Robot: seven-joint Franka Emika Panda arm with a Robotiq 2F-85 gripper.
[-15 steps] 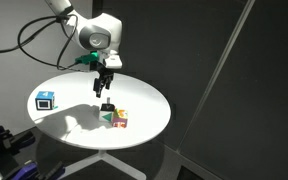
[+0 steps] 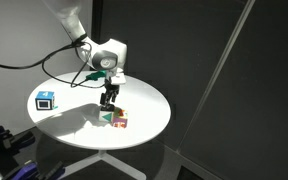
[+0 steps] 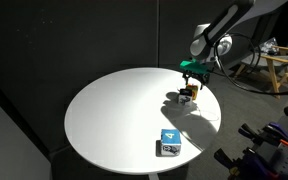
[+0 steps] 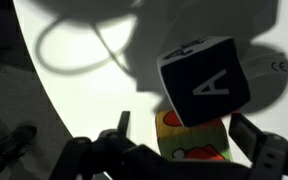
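A dark cube (image 4: 196, 78) bearing a white letter A appears in the wrist view, with a colourful orange-and-yellow block (image 4: 192, 142) touching or close beside it. In exterior view 1 the dark-topped cube (image 2: 106, 116) shows a green triangle on a pale side, and the orange block (image 2: 121, 114) stands to its right. My gripper (image 2: 107, 102) is over the dark-topped cube, pointing down, close to its top. Its fingers are open, with the fingertips (image 4: 123, 124) spread wide in the wrist view. Whether they touch the cube cannot be told.
A blue block (image 3: 170, 142) with a pale picture face sits apart on the round white table (image 3: 114, 110). Much of the tabletop is bare. A wooden chair (image 3: 274, 68) stands behind the table, and cables hang from the arm.
My gripper has come down toward the dark-topped cube, moving slightly right in exterior view 1. The blocks stay where they were.
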